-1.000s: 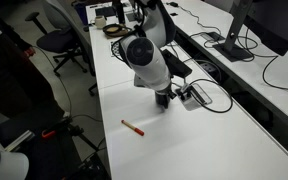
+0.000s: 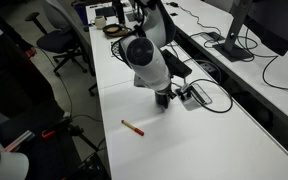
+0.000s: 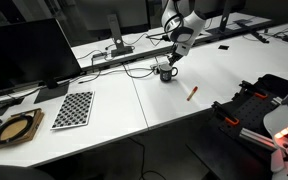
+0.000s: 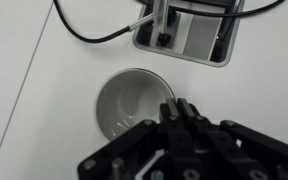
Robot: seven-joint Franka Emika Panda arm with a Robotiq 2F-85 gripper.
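A dark mug (image 2: 162, 99) stands upright on the white table, partly behind the arm in exterior view 1. In exterior view 2 the mug (image 3: 166, 74) shows more clearly, with my gripper (image 3: 172, 63) at its top. From the wrist, I look down into the mug's grey inside (image 4: 127, 103), which appears empty. The fingertips of my gripper meet at the right side of the rim, shut on the mug's wall. The pinched bit of rim is hidden by the fingers.
An orange-red marker (image 2: 132, 128) lies on the table nearer the front edge. Close to the mug is a metal-framed device (image 4: 199, 38) with black cables. A checkered board (image 3: 73, 110) and monitors line the table further off. Much of the tabletop is bare.
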